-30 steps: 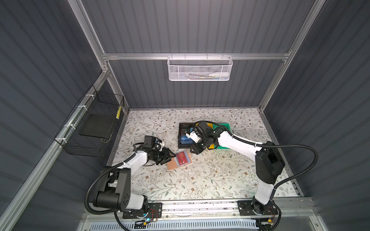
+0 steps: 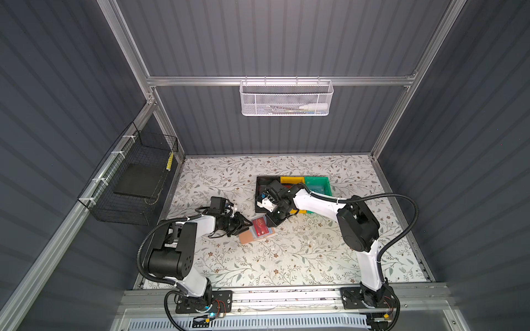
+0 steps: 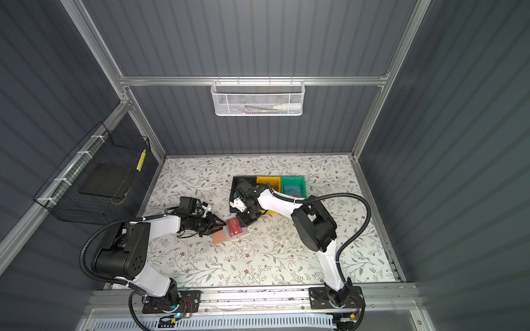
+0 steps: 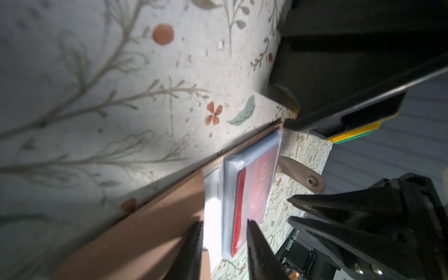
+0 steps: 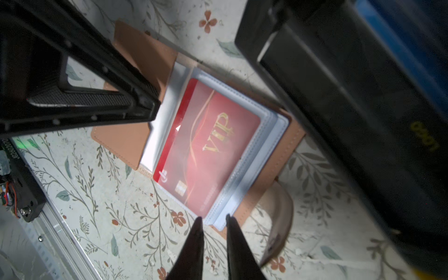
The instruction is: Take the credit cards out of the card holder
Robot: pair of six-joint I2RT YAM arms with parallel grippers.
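Observation:
The tan card holder lies open flat on the table, a red VIP card under clear sleeves on its inner page, a strap at one side. My left gripper is low at the holder's left end, fingers apart around its edge area, nothing clearly between them. My right gripper is angled down at the holder's upper right corner, beside the card; whether anything is between its fingers is unclear.
A three-part bin in black, yellow and green stands behind the holder, partly under my right arm. A black wire basket hangs on the left wall. The table's front middle is clear.
My right arm has moved left and toward the holder from above the bin. My left arm has shifted slightly, staying by the holder's left end.

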